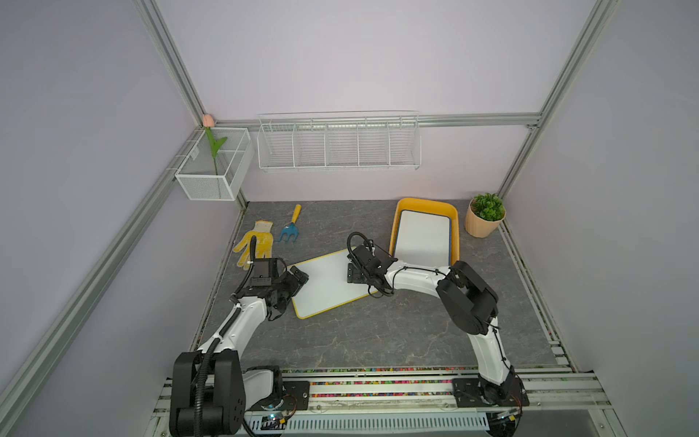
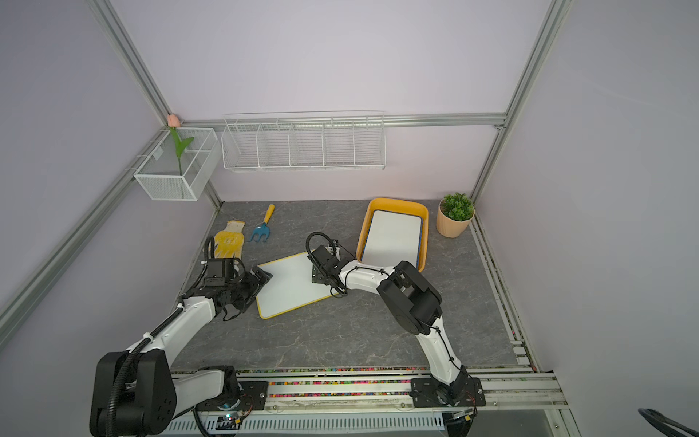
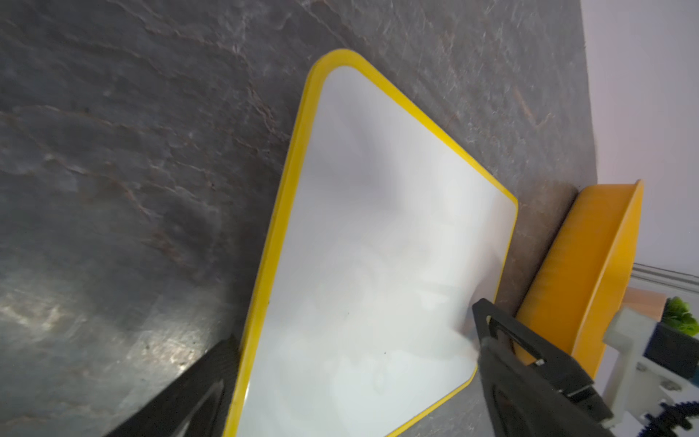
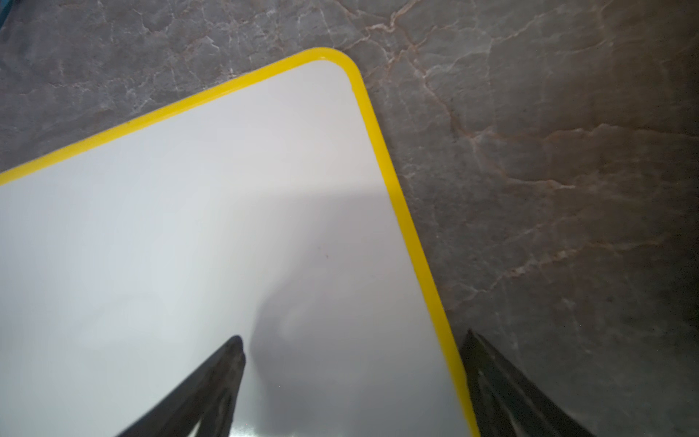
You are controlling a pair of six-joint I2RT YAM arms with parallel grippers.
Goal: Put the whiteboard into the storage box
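Observation:
A white whiteboard with a yellow rim lies flat on the grey table, slanted. My left gripper is open at its left end, its blurred fingers on either side of the board's yellow edge. Over the opposite end my right gripper stands open, one finger above the white face and the other just outside the yellow edge. Whether any fingertip touches the board cannot be told. The storage box, yellow-orange, stands at the back right; a white board lies inside it.
Behind the left arm lie a yellow glove and a blue hand fork. A potted plant stands right of the box. Wire baskets hang on the back wall. The front middle of the table is clear.

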